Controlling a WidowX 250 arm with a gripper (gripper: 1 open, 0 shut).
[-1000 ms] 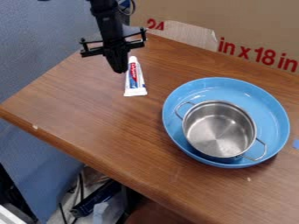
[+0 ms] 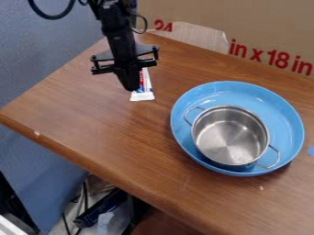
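My black gripper (image 2: 130,81) hangs at the upper left of the wooden table, pointing down. Its tips partly cover a white toothpaste tube (image 2: 143,94) with red and blue print lying on the table. I cannot tell whether the fingers touch it or how far they are apart. To the right, a steel pot (image 2: 229,135) with two handles sits in a blue plate (image 2: 282,115).
A cardboard box (image 2: 270,32) with red lettering stands behind the table. The left part of the table (image 2: 86,124) is otherwise clear. Cables and loose items lie below the table's front left edge.
The gripper has moved lower and slightly right, over the tube, hiding more of it. The pot, plate and tube look unmoved.
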